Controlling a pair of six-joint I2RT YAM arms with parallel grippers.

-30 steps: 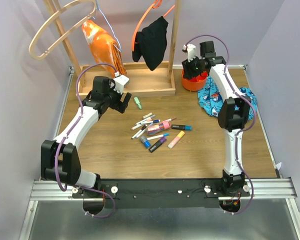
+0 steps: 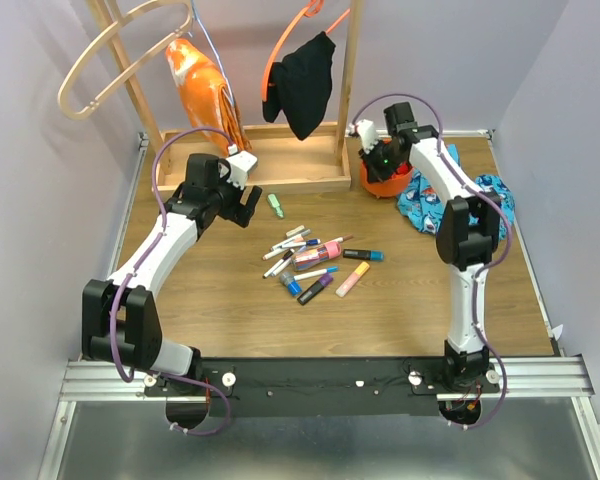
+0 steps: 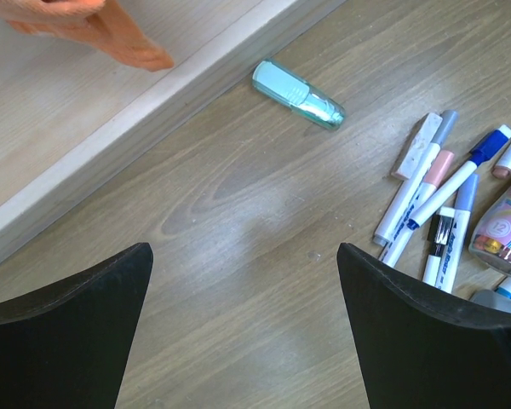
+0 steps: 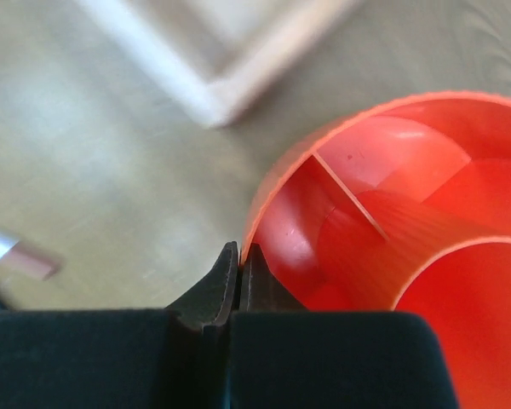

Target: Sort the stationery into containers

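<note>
The red round container (image 4: 485, 183), split into compartments around a central cup, fills the right side of the right wrist view and looks empty where visible. My right gripper is shut on its near rim. From above, that container (image 2: 389, 187) is partly covered by the right arm, beside the wooden rack. Over the table's left part, my left gripper stands open with only wood below. Pens and markers (image 2: 292, 250) lie loose mid-table with a pink bottle (image 2: 317, 257), a yellow-pink highlighter (image 2: 352, 279) and a dark marker (image 2: 316, 289). A green bottle (image 3: 298, 94) lies by the rack.
The wooden rack (image 2: 280, 180) stands at the back left, with an orange cloth (image 2: 202, 90) and a black cloth (image 2: 302, 85) hanging above. Crumpled blue cloth (image 2: 420, 205) lies right of the container. The table's front is bare.
The right gripper has come down onto the container's rim and shut. In the top view the container has shifted slightly toward the table's front. Left arm nearly still.
</note>
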